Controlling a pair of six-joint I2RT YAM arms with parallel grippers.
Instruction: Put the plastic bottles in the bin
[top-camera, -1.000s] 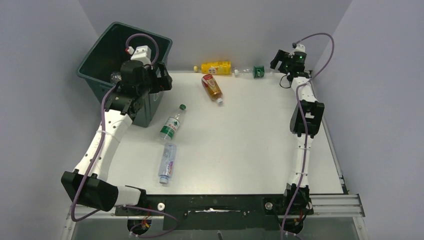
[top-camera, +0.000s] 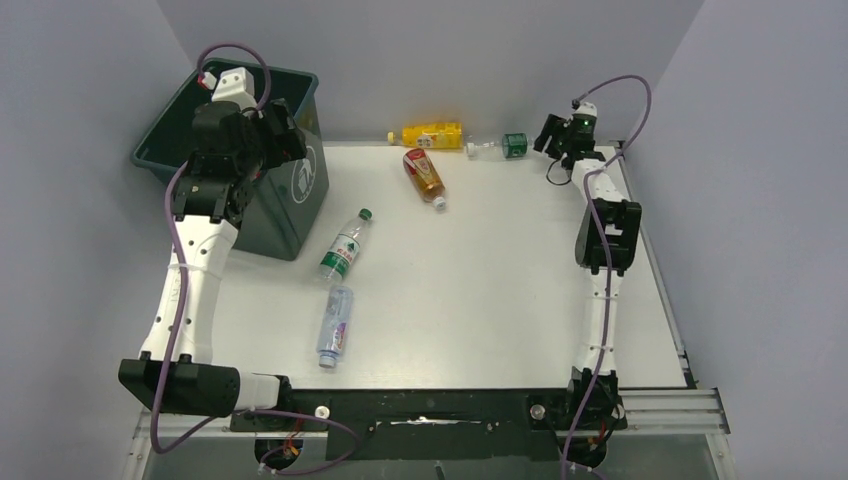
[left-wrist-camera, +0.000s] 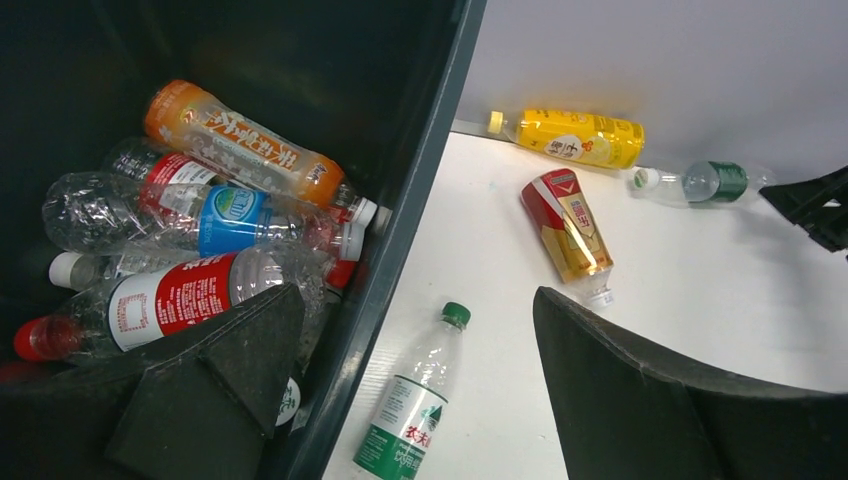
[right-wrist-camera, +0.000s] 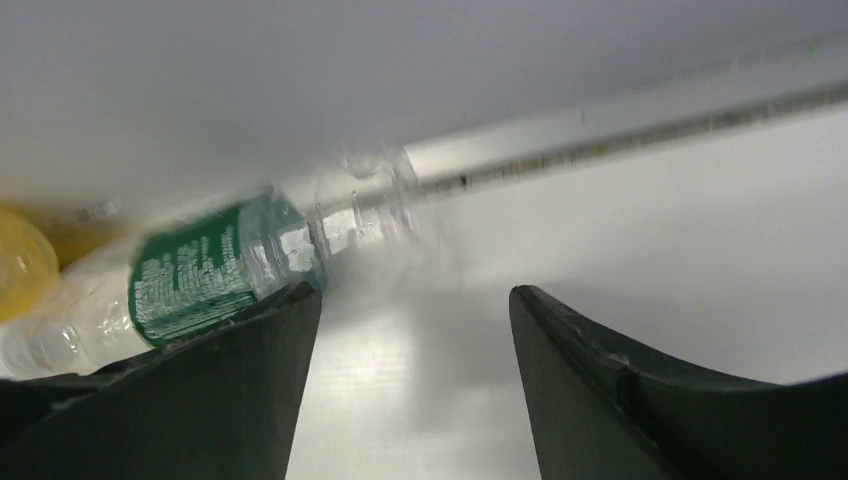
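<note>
The dark green bin (top-camera: 281, 222) at upper left holds several bottles in the left wrist view. Above its edge, my left gripper is open and empty. On the table (top-camera: 450, 300) lie a yellow bottle (top-camera: 432, 136), a brown-red bottle (top-camera: 425, 178), a green-capped bottle (top-camera: 340, 251), a blue-tinted bottle (top-camera: 334, 325) and a clear green-label bottle (top-camera: 512, 145) by the back wall. My right gripper is at that last bottle's base end, fingers apart with nothing between them; the bottle lies just beyond them, blurred at its end.
Walls bound the table at the back and sides, with the back wall close behind the upper bottles. The middle and front right of the table are clear. The right arm runs along the right edge.
My left gripper has moved left over the bin, whose position has shifted left too. My right gripper has moved slightly left and toward the front.
</note>
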